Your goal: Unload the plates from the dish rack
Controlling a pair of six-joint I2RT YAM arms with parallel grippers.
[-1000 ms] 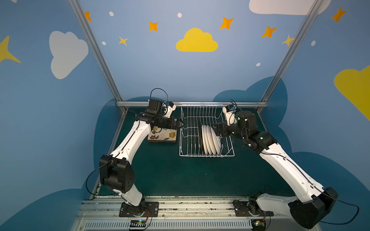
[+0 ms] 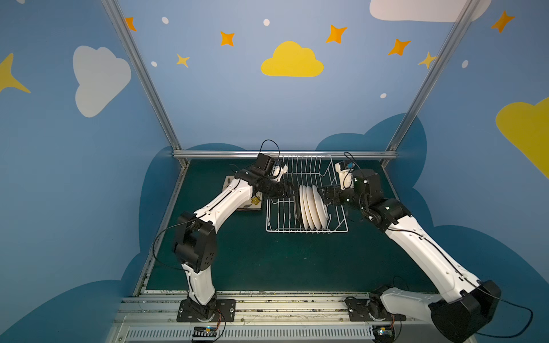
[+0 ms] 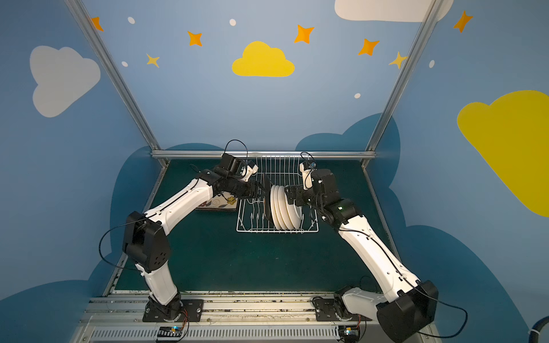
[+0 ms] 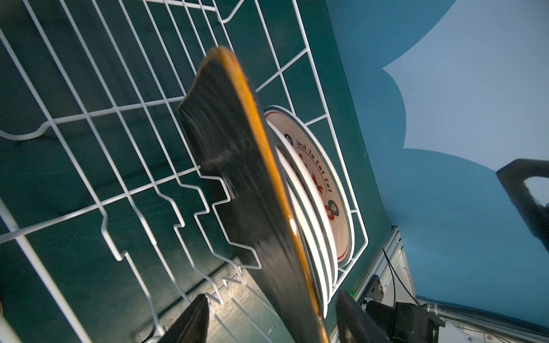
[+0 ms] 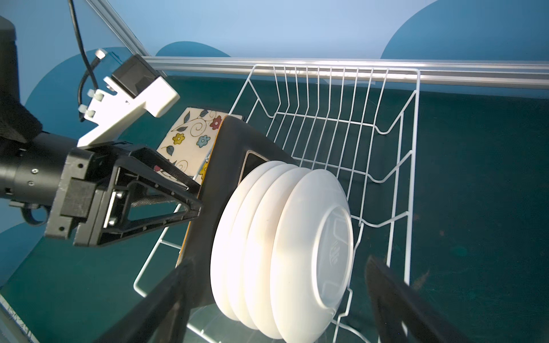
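A white wire rack (image 2: 273, 231) holds white plates on edge, one with printed lettering in the left wrist view, and a dark rectangular plate (image 4: 234, 188) with an orange rim at their left. My left gripper is open around that dark plate's rim, its blurred fingers on either side; whether they touch it cannot be seen. My right gripper stands open at the white plates, a finger on either side of the group, with no grip visible.
Flowered square plates (image 5: 188, 137) lie on the green table left of the rack. The table's front (image 2: 297, 263) is clear, and the rack's back slots are empty.
My left gripper has moved right from above the flowered plates to the dark plate in the rack. My right gripper has shifted slightly down and right.
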